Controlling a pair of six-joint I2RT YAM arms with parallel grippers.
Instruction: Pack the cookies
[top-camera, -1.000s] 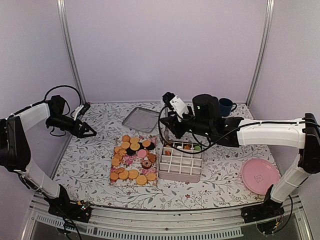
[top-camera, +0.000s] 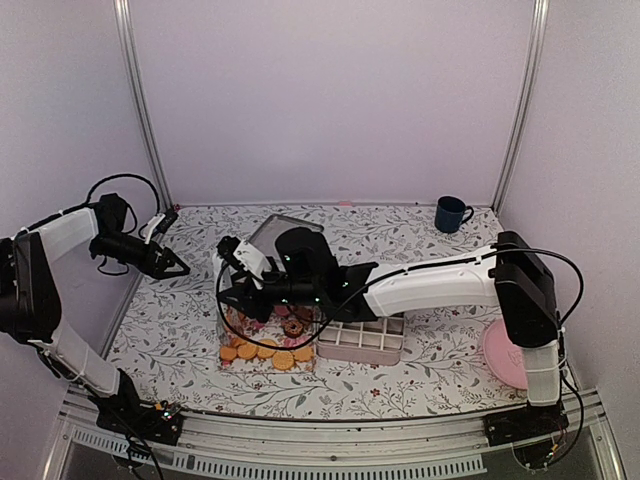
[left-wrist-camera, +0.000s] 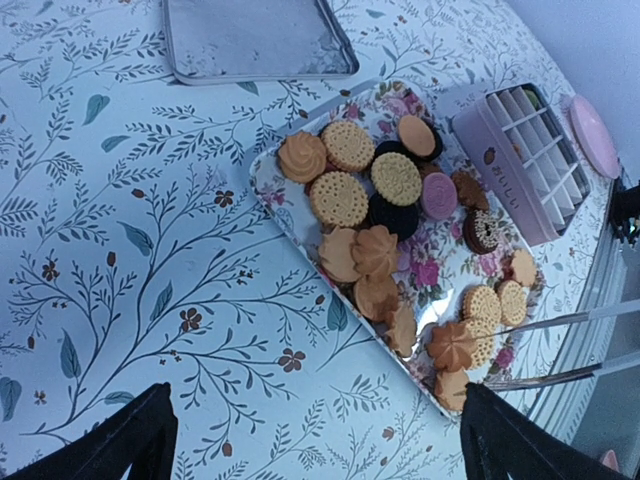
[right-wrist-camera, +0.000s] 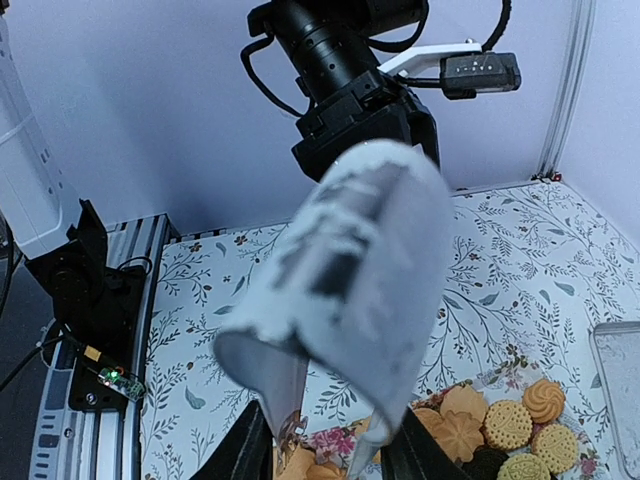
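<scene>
A floral tray (left-wrist-camera: 460, 275) holds round cookies, flower-shaped ones (right-wrist-camera: 458, 437), dark ones and a pink one (left-wrist-camera: 438, 197). Beside it is a pink divided box (top-camera: 358, 352) with pale compartments. My right gripper hangs over the cookie tray, its dark fingers part open around a pair of pale tongs. My left gripper (top-camera: 170, 258) is raised at the left of the table, open, apart from the cookies.
An empty grey tray (left-wrist-camera: 262, 38) lies behind the cookies. A dark mug (top-camera: 449, 215) stands at the back right, a pink plate (top-camera: 505, 355) at the right. The left of the table is clear.
My right arm has swung left from above the divided box to over the cookie tray, a little lower now. The left arm has hardly moved.
</scene>
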